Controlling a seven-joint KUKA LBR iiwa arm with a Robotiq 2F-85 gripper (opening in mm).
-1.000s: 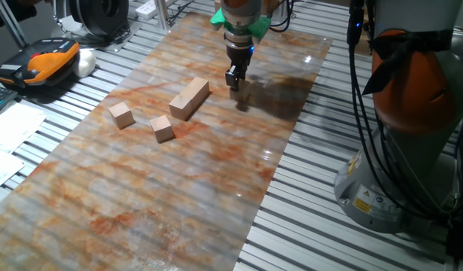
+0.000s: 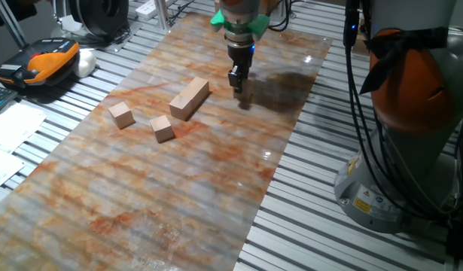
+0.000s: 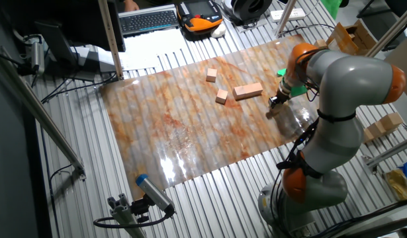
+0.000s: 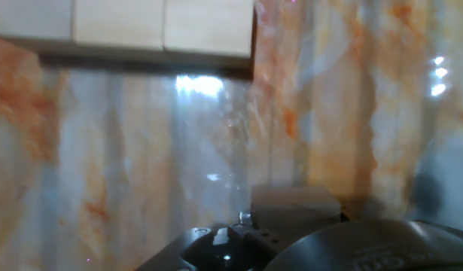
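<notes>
Low over the far part of the marbled board, my gripper [image 2: 237,84] points down. In the wrist view its dark fingers [image 4: 223,245] show at the bottom edge, beside a small wooden block [image 4: 295,202]; whether they grip it is hidden. Exterior view 2 shows that block [image 3: 271,114] only dimly, under the gripper. A longer wooden piece [image 2: 190,98] lies left of the gripper; in the wrist view its seams show three cubes in a row [image 4: 118,22]. Two loose wooden cubes lie farther off, one nearer [image 2: 162,129] and one beyond [image 2: 121,115].
The marbled board [image 3: 170,132] is clear across its wide other half. An orange and black device [image 2: 41,62] and a keyboard lie outside its edge. More wooden blocks [image 3: 388,123] sit beside the arm's base.
The gripper has turned or shifted slightly to the right in exterior view 1, and the pale block beside its tips shows less clearly. The long piece and two loose cubes have not moved.
</notes>
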